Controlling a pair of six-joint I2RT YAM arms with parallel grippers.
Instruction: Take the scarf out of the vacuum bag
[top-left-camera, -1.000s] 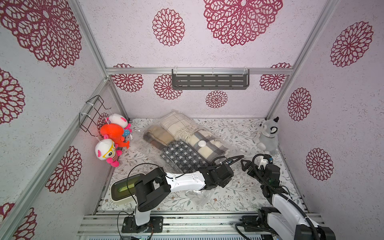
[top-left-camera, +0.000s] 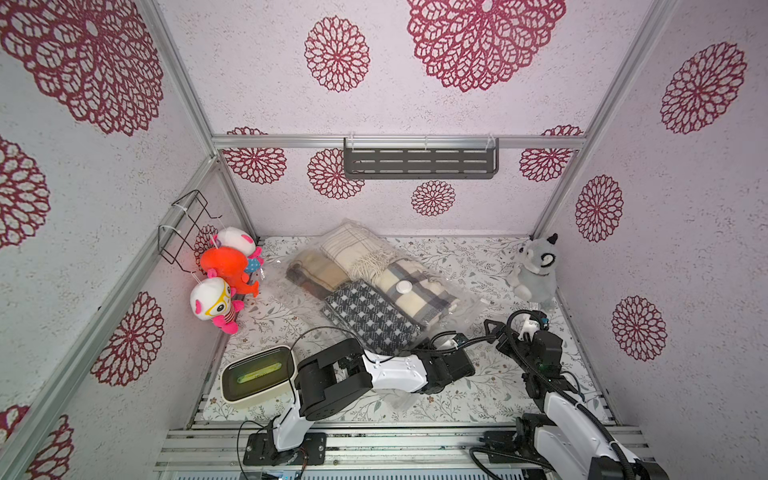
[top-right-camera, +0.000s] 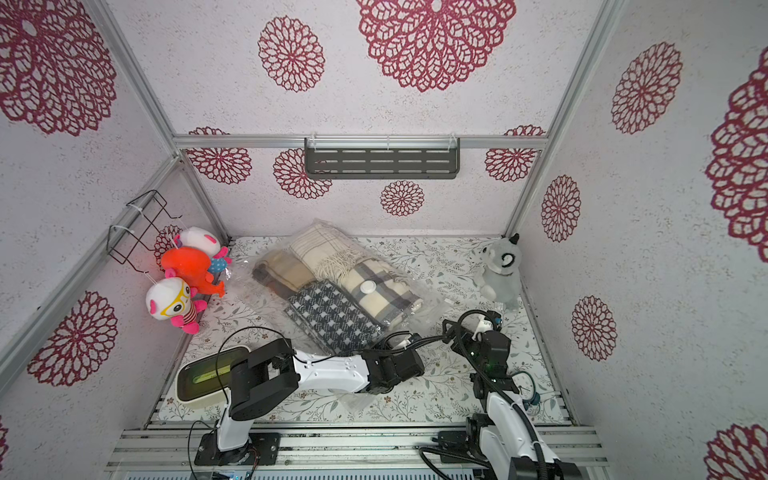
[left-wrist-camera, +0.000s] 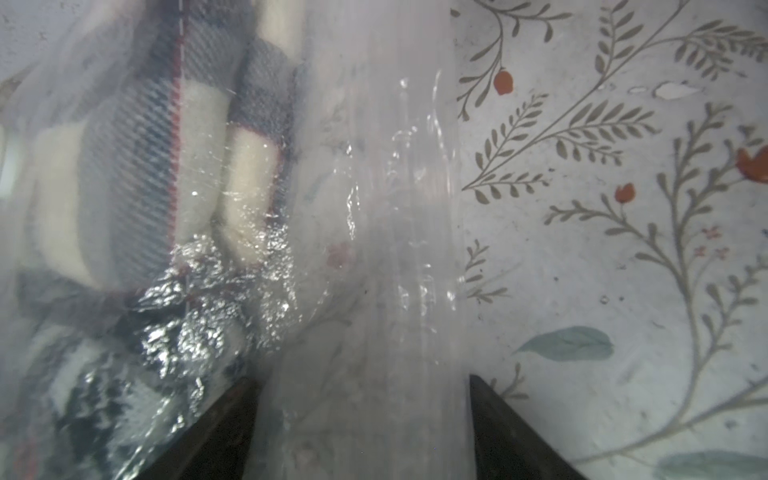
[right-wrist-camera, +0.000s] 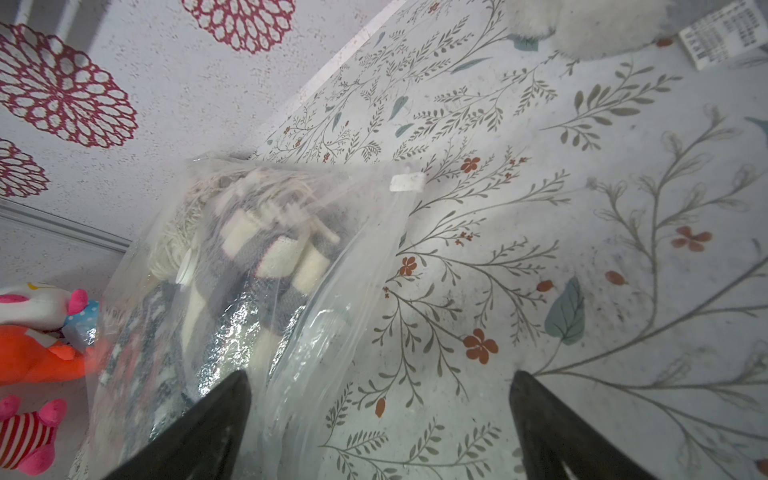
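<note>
A clear vacuum bag (top-left-camera: 368, 272) holding folded plaid scarves, beige, cream and dark checked (top-right-camera: 328, 316), lies across the middle of the table. My left gripper is at the bag's front right edge; in the left wrist view loose clear plastic runs down between its dark fingers, and whether they grip it is hard to see. My right gripper stands open right of the bag, the bag's plastic edge reaching in near its left finger.
A grey plush toy (top-left-camera: 534, 268) sits at the back right, colourful plush toys (top-left-camera: 224, 280) along the left wall. A lidded container (top-left-camera: 256, 376) lies front left. A grey shelf (top-left-camera: 420, 164) hangs on the back wall.
My left arm has moved toward the right along the bag's front edge, with its elbow shifting right. The right arm has hardly moved.
</note>
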